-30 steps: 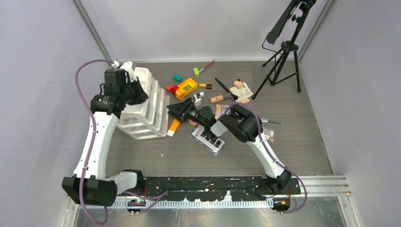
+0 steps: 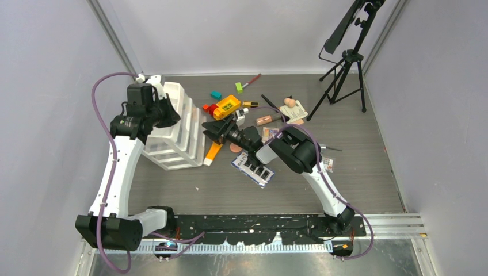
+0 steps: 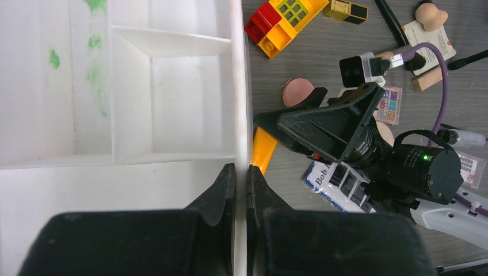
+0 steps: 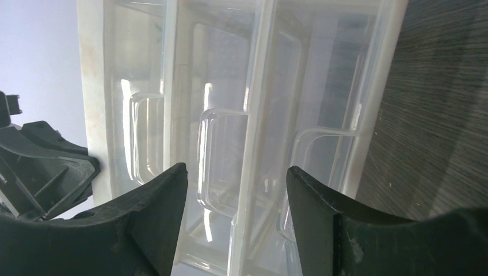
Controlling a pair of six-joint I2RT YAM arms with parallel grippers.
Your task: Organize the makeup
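The white drawer unit (image 2: pixel 187 123) with clear drawers stands at the left of the floor. My left gripper is shut on its top rim, one finger on each side of the thin white edge. In the right wrist view, my right gripper stands part open before the drawer fronts, with no object held between its fingers. The handle recess of a middle drawer (image 4: pixel 224 161) shows beyond those fingers. Makeup lies to the right of the unit: a palette (image 3: pixel 389 104), a round pink compact (image 3: pixel 297 92), a brush (image 2: pixel 271 103) and a tan tube (image 2: pixel 266 120).
Toy blocks (image 2: pixel 227 107) lie behind my right gripper. An orange tube (image 2: pixel 212 153) lies close to the unit's base, near a printed card (image 2: pixel 253 168). A black tripod (image 2: pixel 348 63) stands at the back right. The front floor is mostly clear.
My right gripper has shifted slightly toward the back, staying close to the drawer fronts. The left arm and the drawer unit have not visibly moved.
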